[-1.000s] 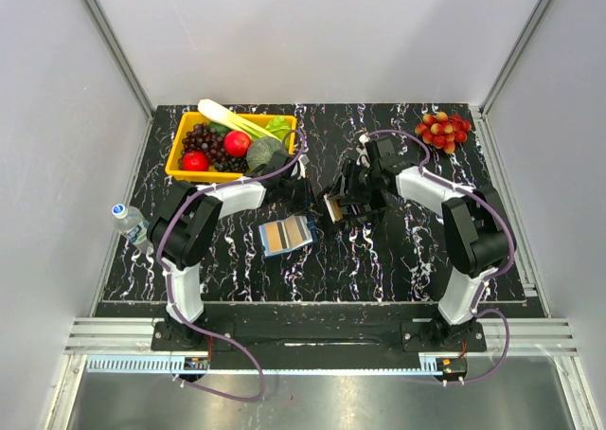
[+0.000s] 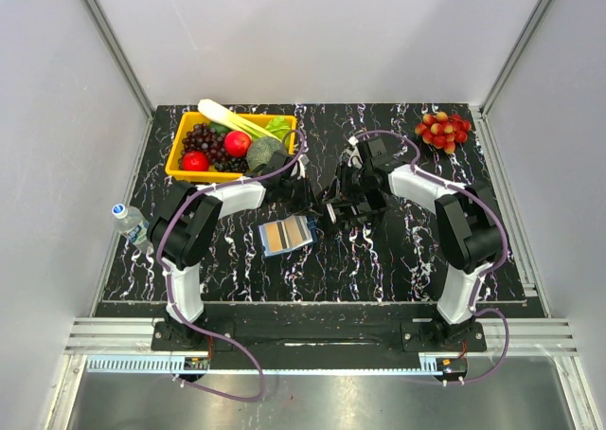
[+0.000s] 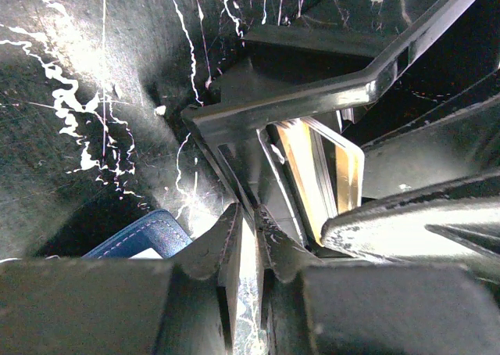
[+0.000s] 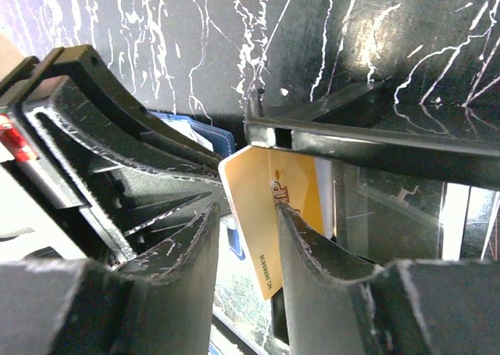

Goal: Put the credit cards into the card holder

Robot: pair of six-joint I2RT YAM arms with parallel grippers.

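Note:
A black card holder [image 2: 355, 206] is held at the table's middle, with cards in its slots. My left gripper is shut on the holder's edge. In the right wrist view a yellow card [image 4: 266, 214] sticks out of the holder, and my right gripper is part open with its fingers at either side of that card's outer end; whether they touch it I cannot tell. A blue-edged tray of cards [image 2: 282, 235] lies below the left gripper.
A yellow basket of produce [image 2: 194, 127] stands at the back left, red fruit [image 2: 442, 130] at the back right, a water bottle [image 2: 133, 226] at the left edge. The front of the table is mostly clear.
My right gripper has moved a little left, toward the holder's card end, since a second ago. The left arm looks still.

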